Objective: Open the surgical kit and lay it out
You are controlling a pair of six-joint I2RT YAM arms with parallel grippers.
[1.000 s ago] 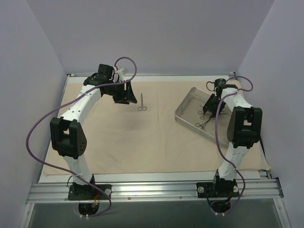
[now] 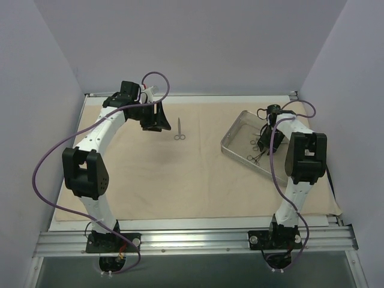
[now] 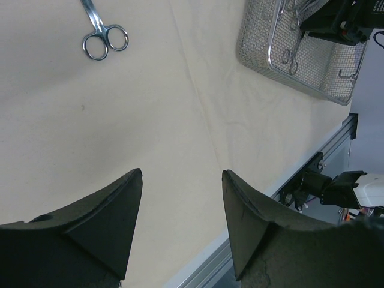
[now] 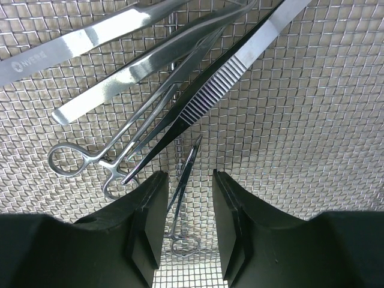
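Observation:
A scissor-like instrument (image 2: 179,136) lies on the beige cloth; in the left wrist view it shows as steel scissors (image 3: 101,35). My left gripper hangs left of it, fingers apart and empty. My right gripper is low inside the wire mesh tray (image 2: 229,147), open over a slim scissor-like instrument (image 4: 185,177) whose shaft shows between its fingertips; whether they touch it I cannot tell. Above it in the right wrist view lie black-and-steel tweezers (image 4: 222,81), plain steel tweezers (image 4: 90,96) and a ring-handled clamp (image 4: 102,159).
The cloth (image 2: 156,180) is clear across its middle and left. Grey walls (image 2: 348,120) bound the sides and back. The right arm covers part of the tray.
Since a second ago my right gripper has moved slightly left and toward the front inside the tray. My left gripper has shifted very slightly left. The instrument on the cloth is unchanged.

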